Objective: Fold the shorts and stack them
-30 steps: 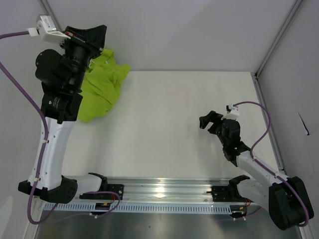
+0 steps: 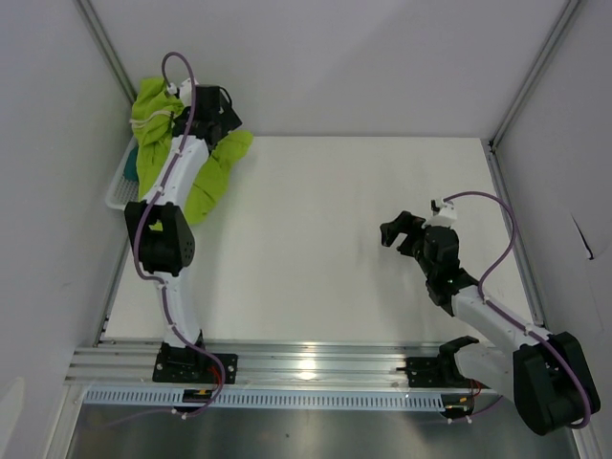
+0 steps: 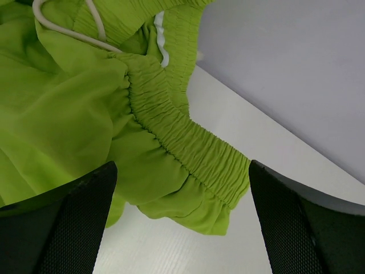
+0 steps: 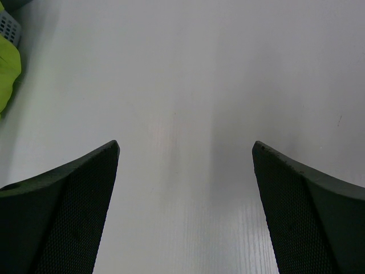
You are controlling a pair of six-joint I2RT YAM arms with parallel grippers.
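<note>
Lime-green shorts (image 2: 212,184) lie crumpled at the back left, draped over a white basket and spilling onto the table. In the left wrist view their gathered waistband (image 3: 182,140) runs across the middle, with a pale drawstring (image 3: 63,29) at the upper left. My left gripper is open above the cloth, its fingers apart with the waistband's loose end showing between and beyond them. Far to the right, my right gripper stands open over bare table, nothing between its fingers. From above, the left arm hides part of the shorts.
The white basket (image 2: 119,191) stands at the left edge, mostly covered, with some dark teal cloth (image 2: 131,164) inside. The table (image 2: 296,229) is bare across its middle and right. Walls close in the back and both sides.
The right arm has hardly moved, its gripper open throughout.
</note>
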